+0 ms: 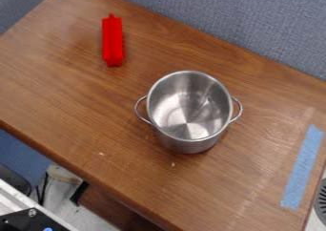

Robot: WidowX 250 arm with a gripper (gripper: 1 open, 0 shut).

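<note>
A stainless steel pot (189, 120) with two wire side handles stands upright on the wooden table (102, 120), right of centre, and its visible inside is empty. A red oblong object (112, 42) with a small tip at its far end lies toward the back left of the table. No gripper can be made out in the camera view.
A strip of blue tape (300, 168) is on the table at the right. Grey fabric panels (254, 20) border the back. Cables and dark and white hardware show at the lower left, off the table edge. The left and front of the tabletop are clear.
</note>
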